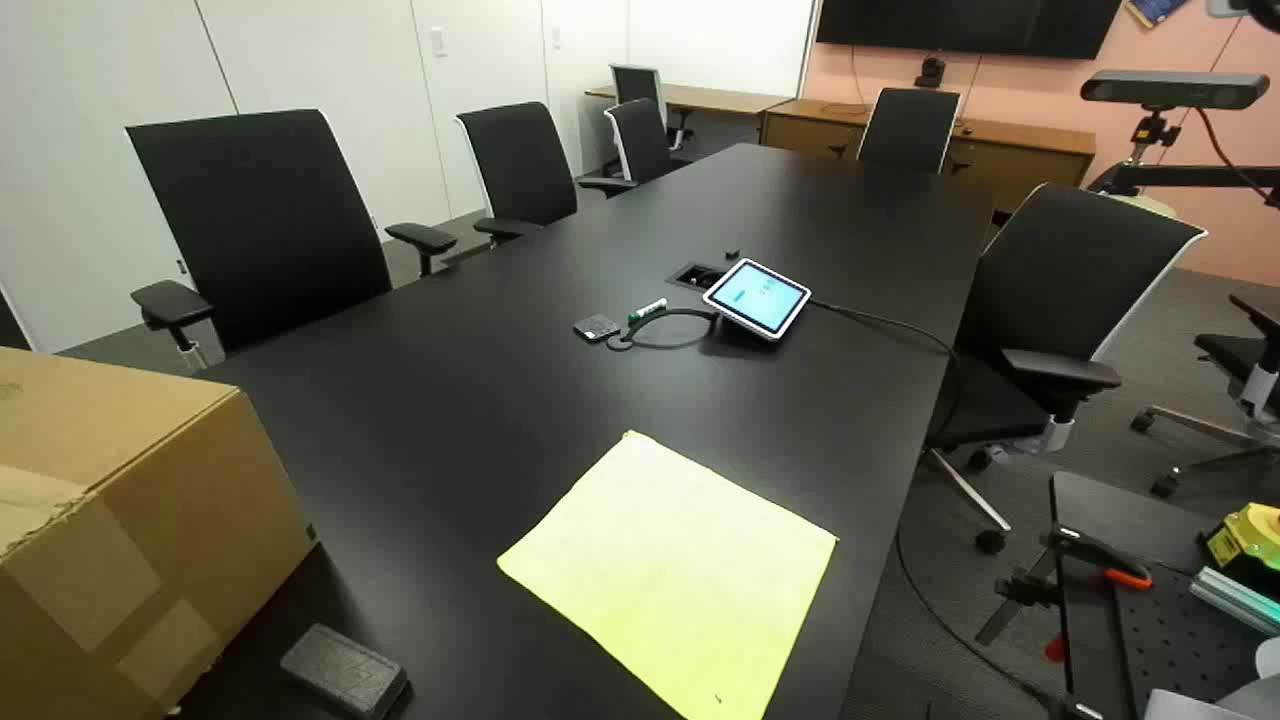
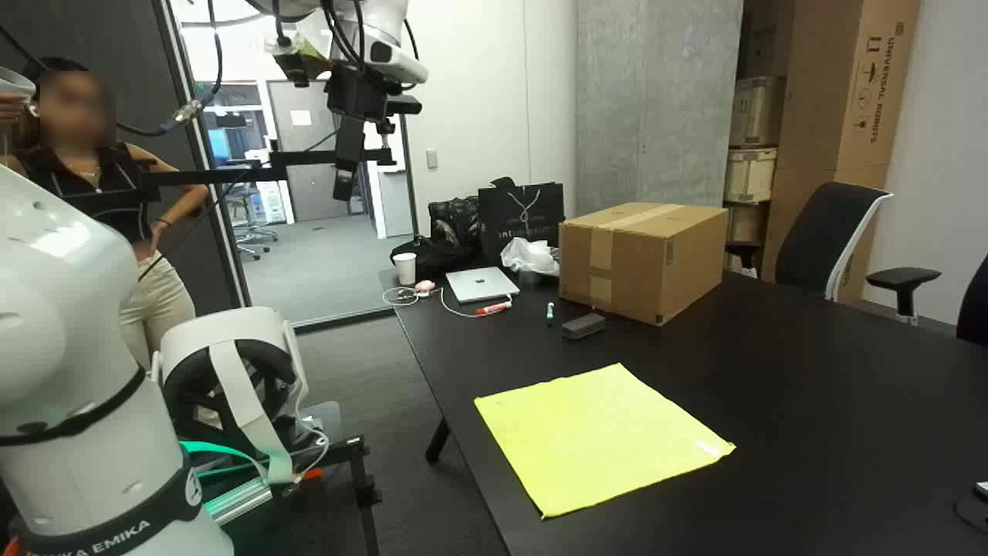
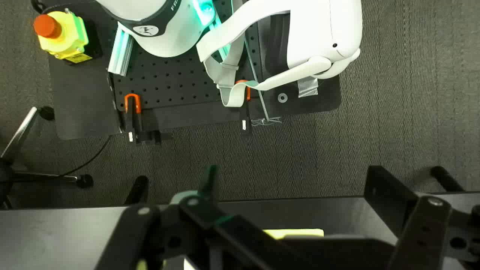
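A flat yellow cloth (image 1: 684, 564) lies spread on the black table (image 1: 480, 396), and the same cloth (image 2: 602, 435) is near the table's left edge in exterior view 2. In the wrist view my gripper stands open, its fingers wide apart with nothing between them. Only a strip of the yellow cloth (image 3: 294, 233) shows beneath it there. Exterior view 2 has the gripper (image 2: 346, 176) high up, left of the table and well away from the cloth. Exterior view 1 does not show it.
A cardboard box (image 2: 639, 259), a dark eraser (image 2: 583, 325) and a marker (image 2: 550, 313) stand beyond the cloth. A laptop (image 2: 482, 284) lies at the far edge. A tablet (image 1: 758, 298) with a cable sits mid-table. Bare tabletop surrounds the cloth. A person (image 2: 93, 176) stands behind the arm.
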